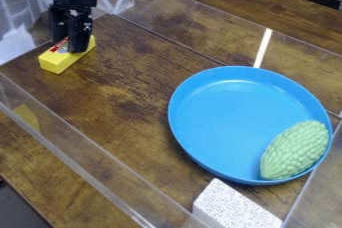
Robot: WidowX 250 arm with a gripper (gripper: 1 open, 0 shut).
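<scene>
A yellow block (58,60) with a label on top lies on the wooden table at the upper left. The black gripper (71,42) has its fingers down over that block, hiding much of its top. Whether the fingers touch or hold it is unclear.
A blue plate (221,122) fills the right middle, with a pale green bitter melon (294,150) on it. A white speckled block (234,206) sits at the bottom right. Clear walls edge the workspace. The wood (127,92) between block and plate is bare.
</scene>
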